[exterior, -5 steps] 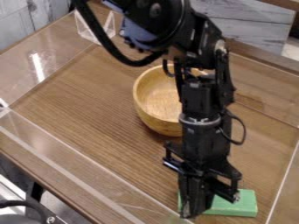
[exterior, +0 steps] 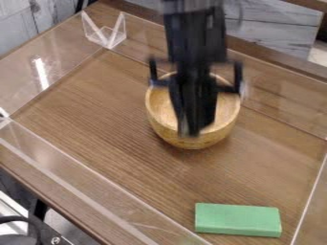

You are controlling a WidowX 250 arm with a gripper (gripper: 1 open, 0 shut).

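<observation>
The dark gripper (exterior: 194, 96) is a motion-blurred shape in the upper middle, over a tan round bowl (exterior: 188, 131). Its fingers are too smeared to show whether they are open or shut, and nothing can be made out held in them. A green rectangular block (exterior: 238, 219) lies on the wooden surface at the bottom right, apart from the gripper and uncovered.
The wooden table (exterior: 90, 129) is clear to the left and to the right of the bowl. A clear plastic object (exterior: 105, 31) stands at the back left. A pale backboard runs along the rear. Dark cables lie at the lower left corner.
The gripper has risen quickly away from the green block toward the bowl and back of the table. The block lies in the bottom right, unmoved from a second ago.
</observation>
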